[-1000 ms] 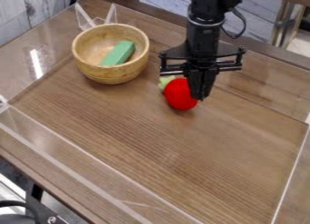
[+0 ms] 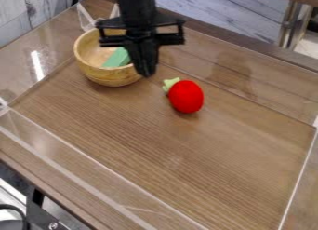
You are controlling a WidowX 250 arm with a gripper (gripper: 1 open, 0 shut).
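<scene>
My gripper (image 2: 137, 55) hangs over the right part of a wooden bowl (image 2: 89, 61), its fingers shut, with nothing visible held. A green block (image 2: 115, 57) lies in the bowl, partly behind the gripper. A red strawberry-like object (image 2: 187, 98) with a pale green top lies on the table right of the bowl.
The wooden table (image 2: 162, 169) is clear in the front and right. Its edges show at the left and right, and a dark cable or fitting is at the bottom left corner.
My gripper has moved left, from above the red object to over the bowl. The red object now shows uncovered.
</scene>
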